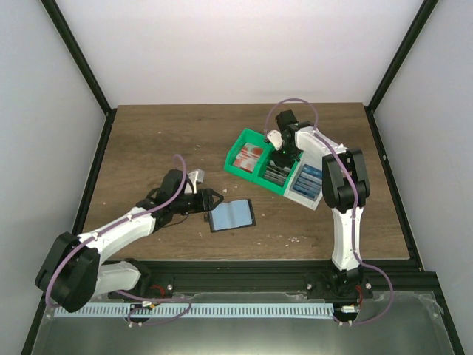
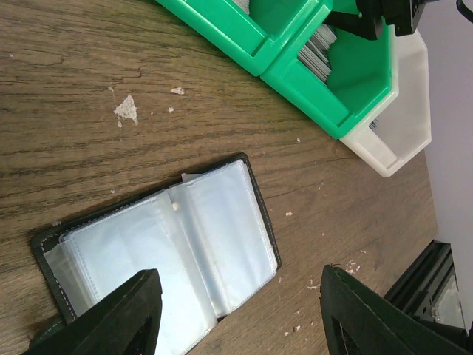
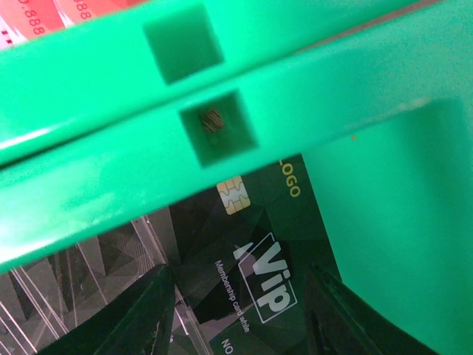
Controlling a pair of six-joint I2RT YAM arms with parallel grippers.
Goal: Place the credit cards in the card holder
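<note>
The card holder (image 1: 231,214) lies spread open on the table, its clear sleeves (image 2: 222,222) facing up with no card visible in them. My left gripper hovers over it, fingers apart and nothing between them. Black cards (image 1: 276,173) stand in a row in the middle green bin. Down in that bin is my right gripper, with its fingers spaced apart and pointing at a black Vip card (image 3: 270,274). Whether either finger touches the card cannot be made out.
Red cards (image 1: 247,157) fill the left green bin (image 1: 238,173), and blue cards (image 1: 307,182) fill the white bin (image 1: 300,200) on the right. A green wall (image 3: 111,170) rises close to my right fingers. Bare table surrounds the holder at its front and right.
</note>
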